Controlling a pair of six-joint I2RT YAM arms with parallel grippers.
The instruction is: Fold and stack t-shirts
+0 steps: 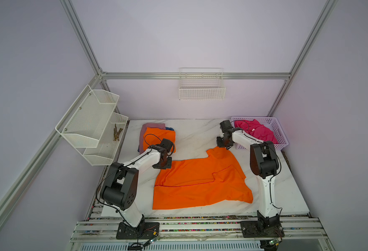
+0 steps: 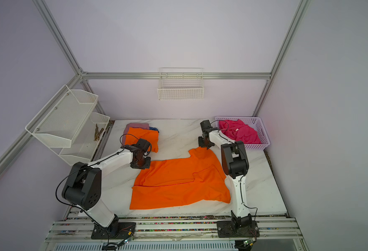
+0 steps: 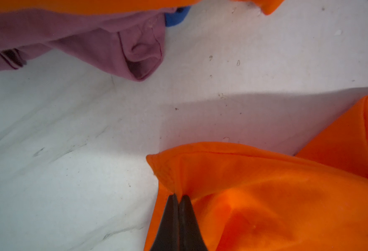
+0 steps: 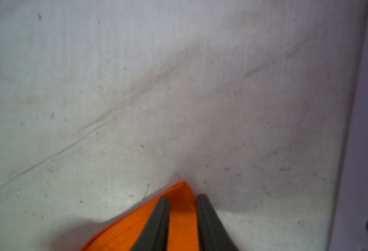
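Observation:
An orange T-shirt (image 1: 192, 188) lies spread across the table front, with folds and creases. My left gripper is shut on its upper left corner, pinching the cloth. My right gripper is over the upper right tip of the shirt beside the basket, fingers a little apart with orange cloth between or under them; blur hides whether they grip it. A stack (image 1: 158, 136) of folded orange, mauve and blue garments sits at the back left.
A lilac basket (image 1: 279, 133) of pink clothing stands at the back right. Wire shelves (image 1: 87, 121) hang on the left wall. The table (image 1: 196, 133) is clear at the back middle.

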